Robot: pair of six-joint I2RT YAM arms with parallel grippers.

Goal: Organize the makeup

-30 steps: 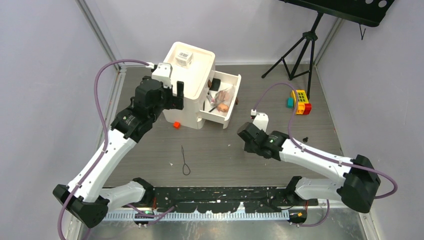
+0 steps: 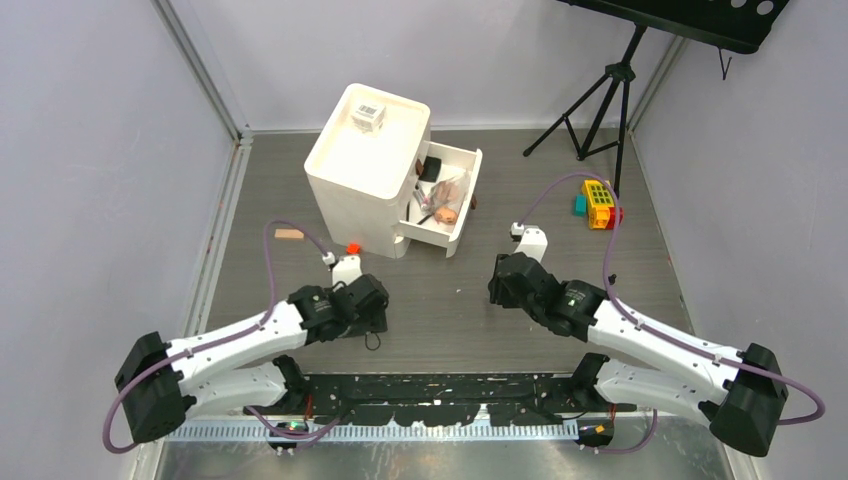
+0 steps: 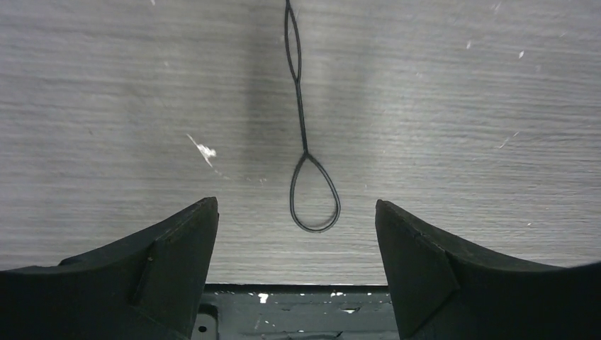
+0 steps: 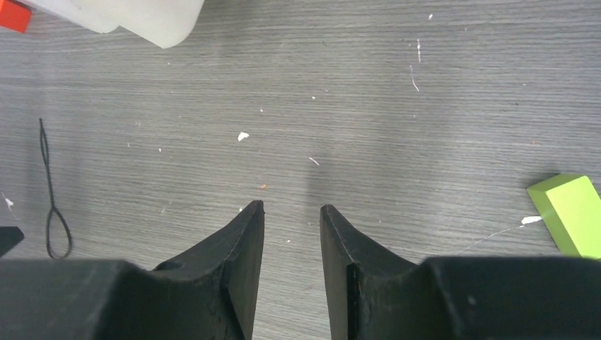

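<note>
A white cabinet [image 2: 362, 175] stands at the back centre, its drawer [image 2: 450, 232] pulled out with assorted small items, a dark case and a bag inside. My left gripper hangs open low over the front-left floor, with a thin black looped cord [image 3: 303, 127] beneath, between its fingertips in that wrist view. My right gripper is at centre right over bare floor, its fingers part open with nothing between them.
A small white box [image 2: 368, 117] sits on the cabinet top. An orange block [image 2: 353, 248] lies before it. A yellow toy [image 2: 598, 205], a green block [image 4: 567, 212] and a black stand [image 2: 620, 70] are at right. The middle floor is clear.
My left arm has swung forward and down from beside the cabinet top to the front floor over the cord. My right arm has shifted slightly to the right.
</note>
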